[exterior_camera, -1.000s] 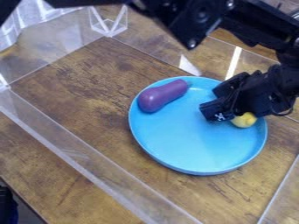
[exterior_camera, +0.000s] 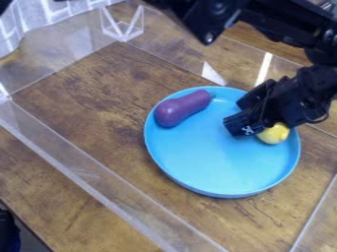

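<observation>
A blue plate lies on the wooden table, with a purple eggplant on its upper left. On the plate's right side sits a yellow round object, partly covered by my black gripper. The gripper is open and low over that yellow object; its fingertips are partly hidden, so whether they touch it is unclear.
Clear plastic dividers stand at the back and run along the lower left and right of the table. Bare wood lies free to the left of the plate.
</observation>
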